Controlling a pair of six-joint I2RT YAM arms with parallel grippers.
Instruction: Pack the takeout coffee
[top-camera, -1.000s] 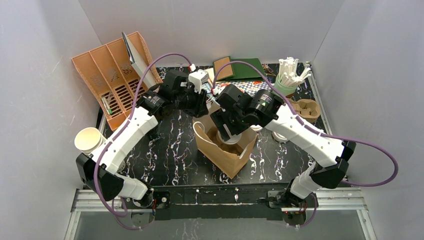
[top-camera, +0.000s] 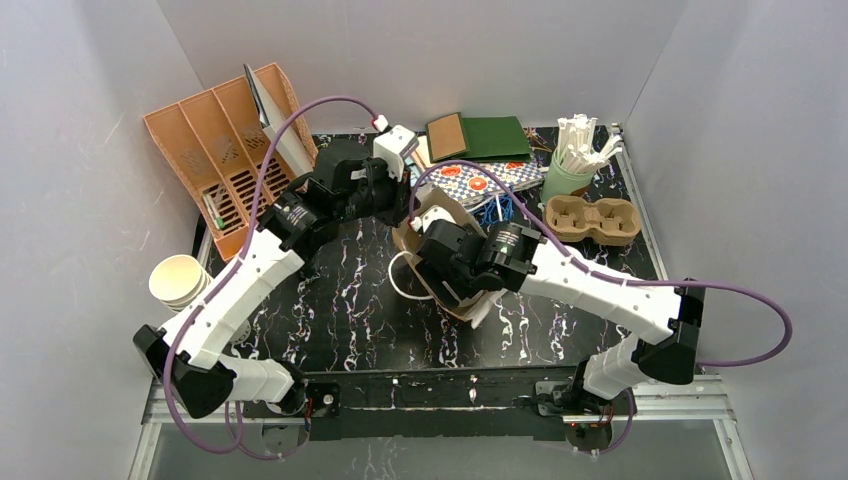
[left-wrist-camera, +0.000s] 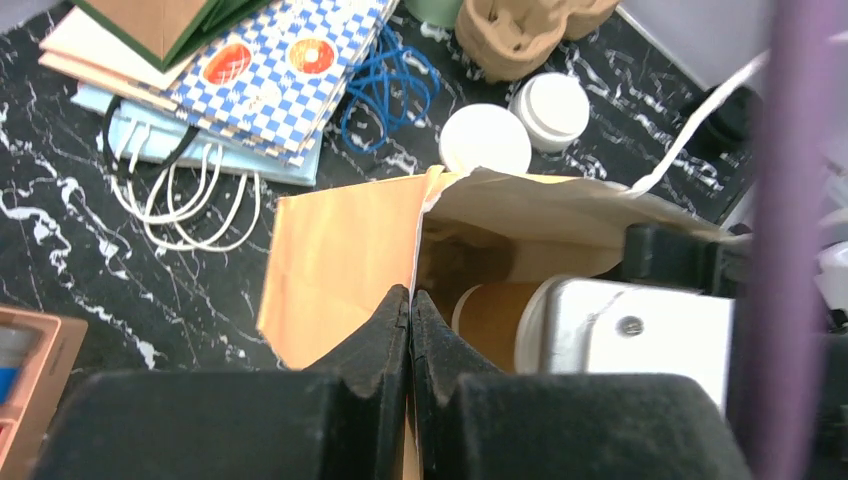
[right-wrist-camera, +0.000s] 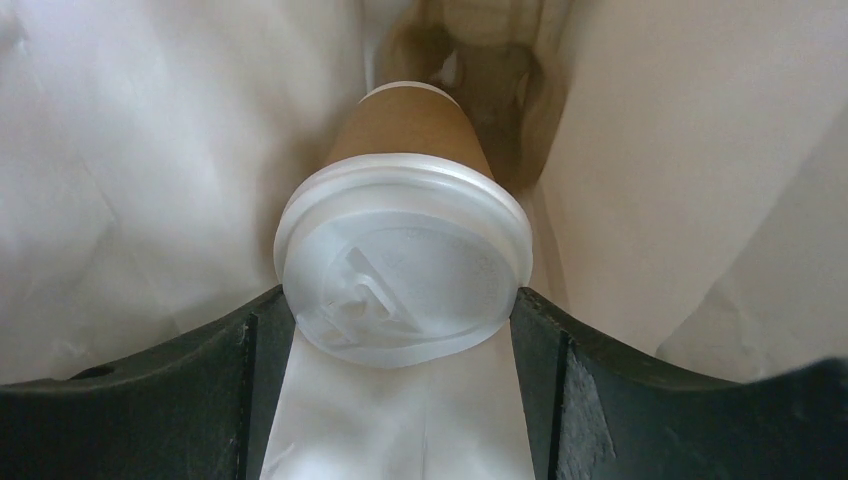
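A kraft paper bag (top-camera: 408, 250) stands mid-table, partly hidden by both arms. My left gripper is shut on its thin top edge, as the left wrist view shows. Inside the bag (right-wrist-camera: 680, 160), in the right wrist view, a brown cup with a white lid (right-wrist-camera: 400, 270) lies tilted. My right gripper is open, its fingertips at either side of the lid. A cardboard piece (right-wrist-camera: 510, 110) lies beyond the cup inside the bag.
Spare lids (left-wrist-camera: 485, 135), a cup carrier (top-camera: 590, 220) and straws (top-camera: 578, 140) are at the right. Folded bags (top-camera: 485, 140) lie at the back. An orange rack (top-camera: 200, 150) and stacked cups (top-camera: 180, 280) are at the left.
The right gripper has moved down into the bag. The bag has shifted and its near side is now hidden under the right arm. The left arm has moved slightly.
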